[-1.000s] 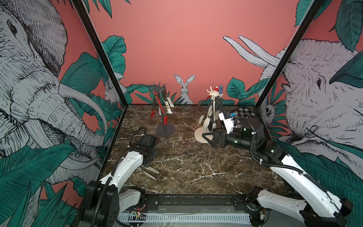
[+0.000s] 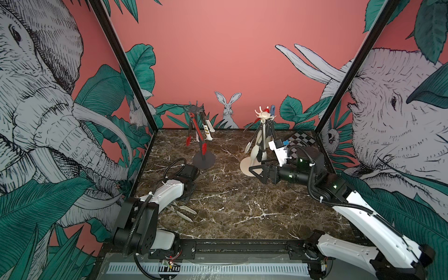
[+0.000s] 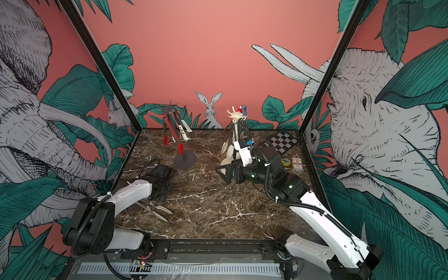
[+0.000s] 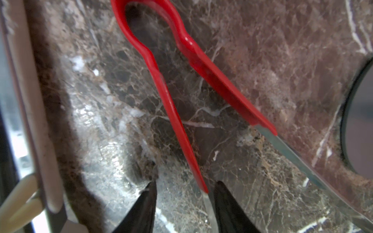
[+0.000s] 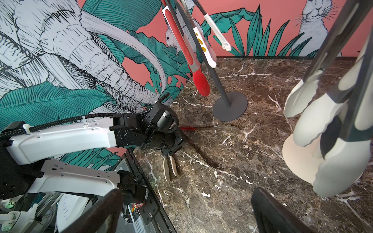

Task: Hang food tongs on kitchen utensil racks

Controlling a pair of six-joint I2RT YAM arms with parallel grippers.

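Red-handled steel tongs (image 4: 173, 116) lie on the marble top directly under my left gripper, whose fingers stand part open either side of one arm, near where red meets steel. Beside them lie beige-tipped tongs (image 4: 35, 108). A dark rack (image 5: 230, 106) holds several hanging tongs, red and white tipped. A cream rack (image 5: 297, 163) on the right also carries several tongs. My right gripper (image 2: 255, 170) stands open in front of the cream rack, with nothing seen between its fingers.
A checkered board (image 3: 281, 141) and small packets (image 3: 296, 163) lie at the back right. The centre front of the marble top is clear. The dark rack's base (image 4: 357, 116) is close beside the red tongs.
My left arm has moved forward, its elbow shifting up and right and its gripper slightly toward the back. My right arm shows no visible change.
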